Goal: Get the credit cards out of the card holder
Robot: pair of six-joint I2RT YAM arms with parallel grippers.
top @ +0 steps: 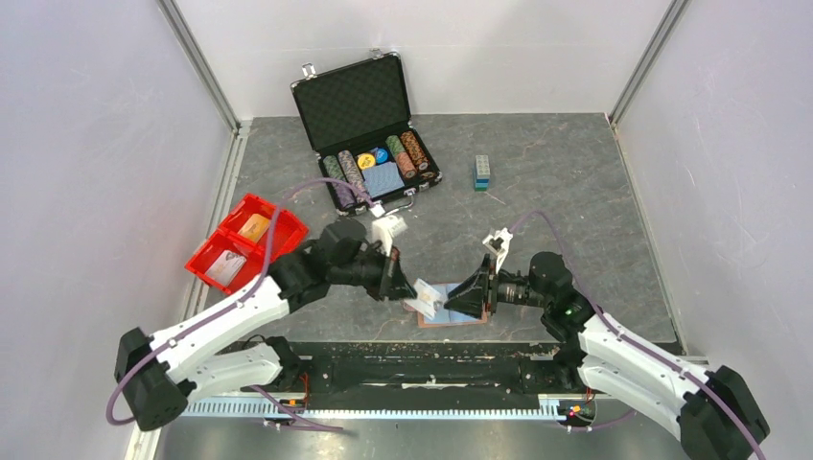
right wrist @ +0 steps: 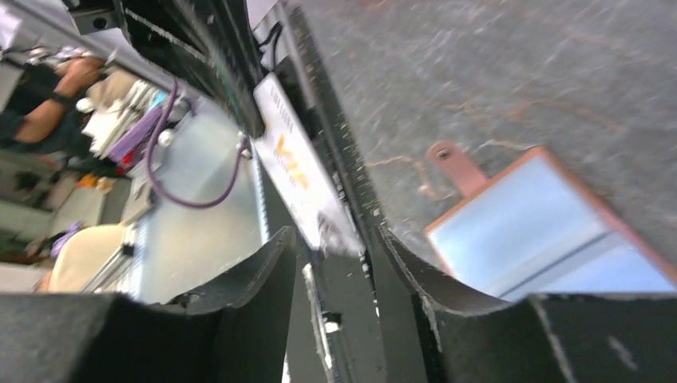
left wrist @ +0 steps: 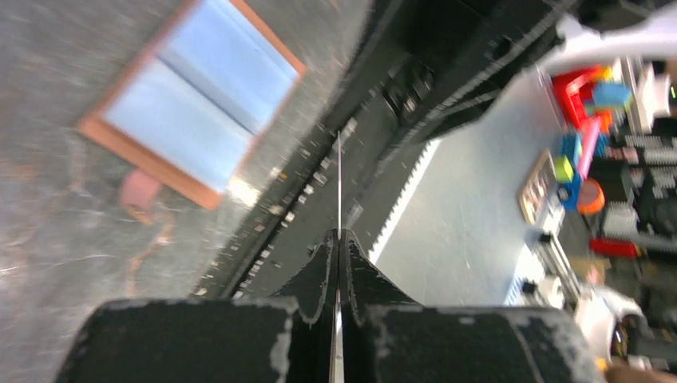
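The open card holder (top: 452, 313), pale blue inside with a brown rim, lies near the table's front edge; it also shows in the left wrist view (left wrist: 192, 120) and right wrist view (right wrist: 519, 223). A white card (top: 425, 295) marked VIP is held by my left gripper (top: 406, 292), whose fingers are shut on it; the card shows edge-on in the left wrist view. My right gripper (top: 453, 300) is part open just right of the card, with no card between its fingers.
A chip case (top: 374, 172) stands at the back, a red tray (top: 240, 254) at left, and a small block stack (top: 481, 172) at back right. Bare table lies behind the grippers.
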